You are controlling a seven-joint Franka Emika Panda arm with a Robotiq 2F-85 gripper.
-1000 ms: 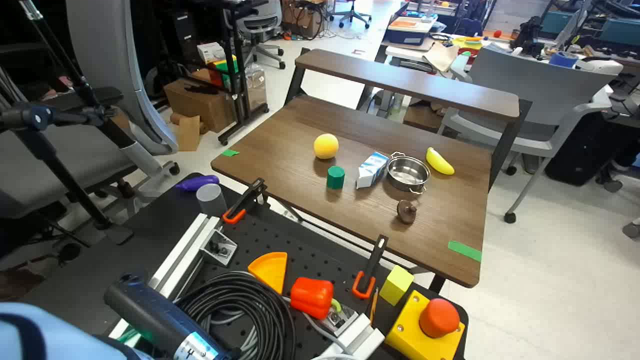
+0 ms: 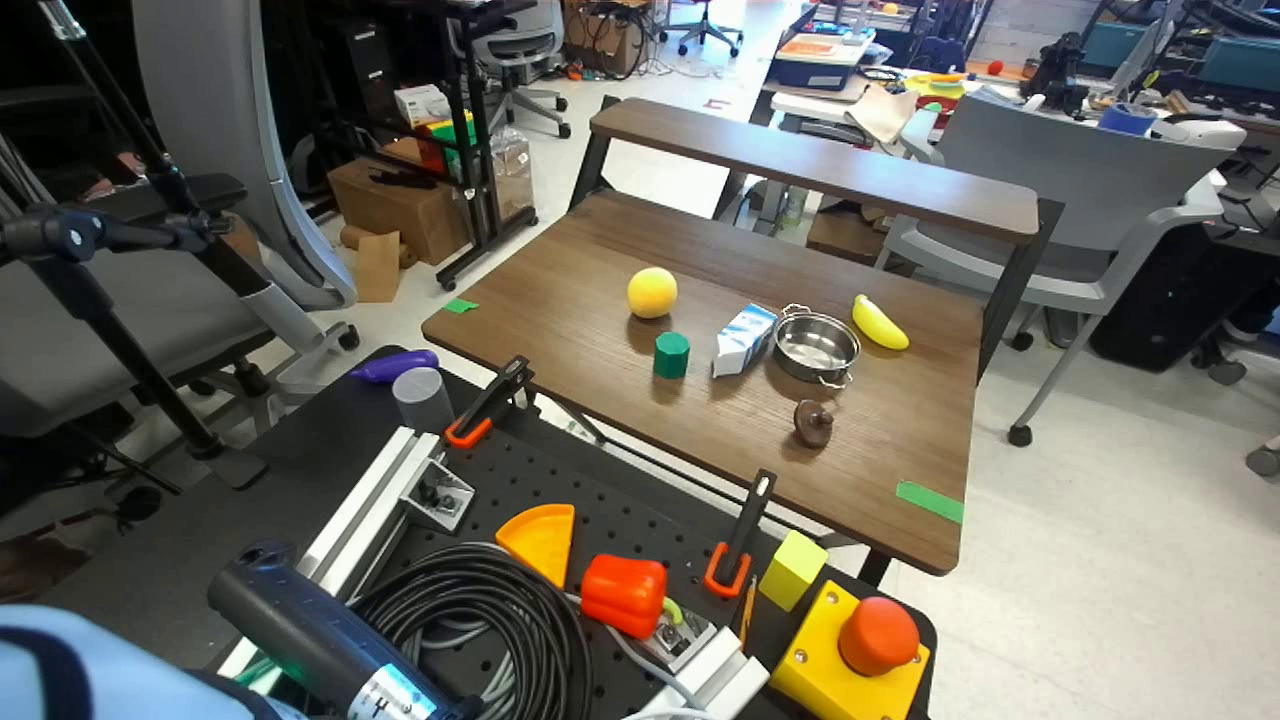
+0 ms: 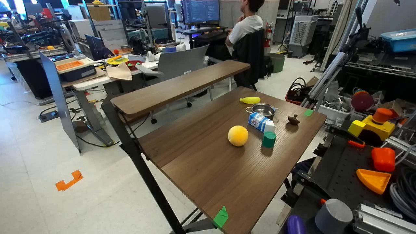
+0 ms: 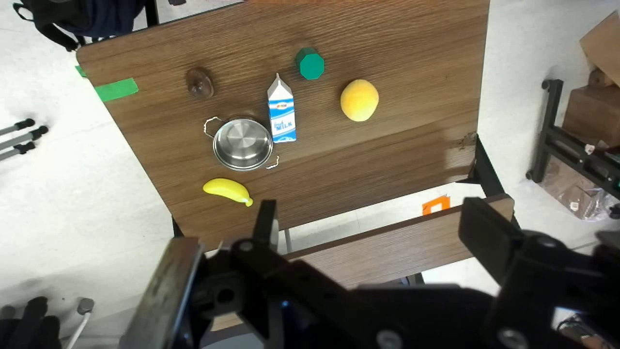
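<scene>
My gripper is open high above the desk, its dark fingers far apart and nothing between them; neither exterior view shows it. On the wooden desk a steel pot stands with a milk carton lying right beside it. A yellow banana lies on the pot's other side, towards the raised shelf. The orange-yellow ball-like fruit and a green block sit a little apart from each other. Off near the desk's edge is a small brown knobbed object.
A raised shelf runs along the desk's far side. In front stands a black cart holding an orange pepper, an orange wedge, coiled cables and a red-topped stop button. The desk's left part is clear.
</scene>
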